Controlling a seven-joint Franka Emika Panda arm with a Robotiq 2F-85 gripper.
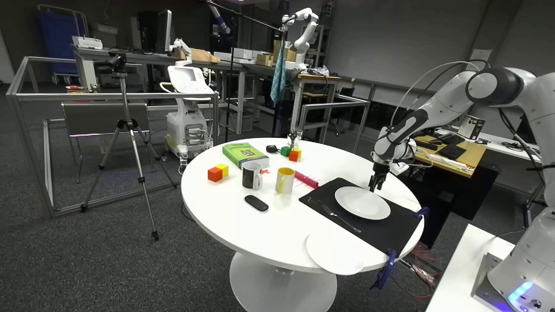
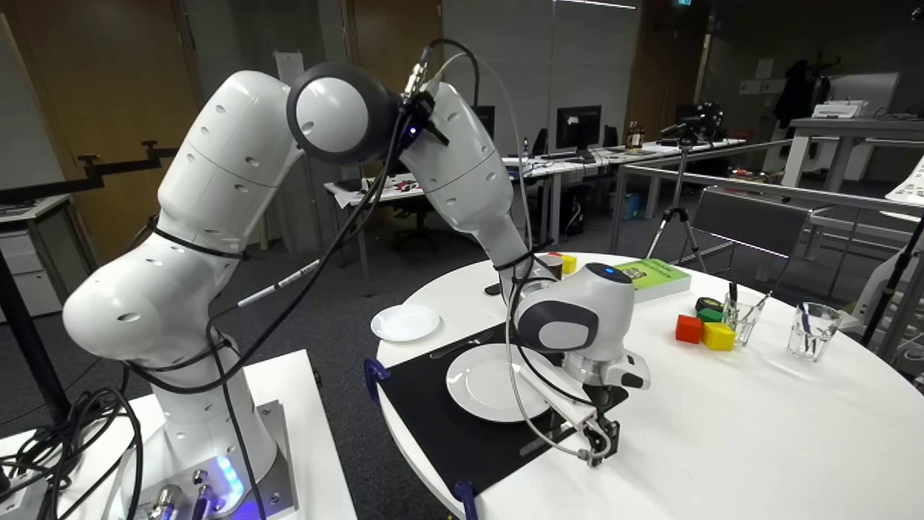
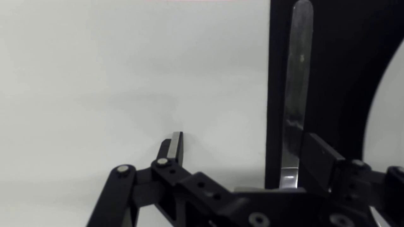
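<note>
My gripper is open, its two fingers wide apart at the edge of the black placemat (image 2: 433,416). Between them, close to the right finger (image 3: 322,153), a silver knife (image 3: 298,83) lies on the mat. The left finger (image 3: 175,145) is over bare white table. In exterior view 1 the gripper (image 1: 376,182) is low at the far side of the white plate (image 1: 359,202). A fork (image 1: 341,218) lies on the plate's near side. Part of the knife is hidden behind the gripper in the wrist view.
Beside the mat are a smaller white plate (image 1: 333,253), a yellow-handled mug (image 1: 285,181) and a black-and-white mug (image 1: 252,176). Farther off are a green book (image 1: 244,154), coloured blocks (image 2: 703,332) and glasses (image 2: 812,331). Blue clamps (image 1: 385,270) hold the mat. Open table (image 2: 736,433) lies beyond the gripper.
</note>
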